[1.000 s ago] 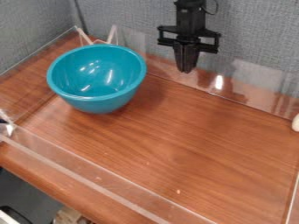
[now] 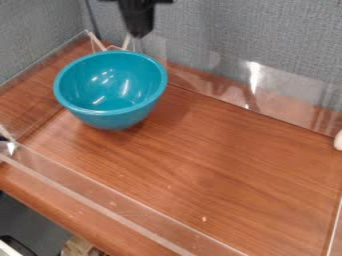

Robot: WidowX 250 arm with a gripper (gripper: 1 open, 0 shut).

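A large turquoise bowl (image 2: 110,95) sits on the left part of the wooden table. My gripper (image 2: 138,28) is at the top of the view, above and behind the bowl, dark, blurred and partly cut off by the frame's edge. It looks shut, and I see nothing held in it.
The wooden table (image 2: 227,180) is bare across its middle and right. Clear plastic walls (image 2: 254,95) edge it. A small white object (image 2: 337,140) is at the right edge. Light wire or cord shapes show behind the bowl.
My gripper has risen and moved left from above the back middle of the table to the top edge of the view. The bowl has not moved.
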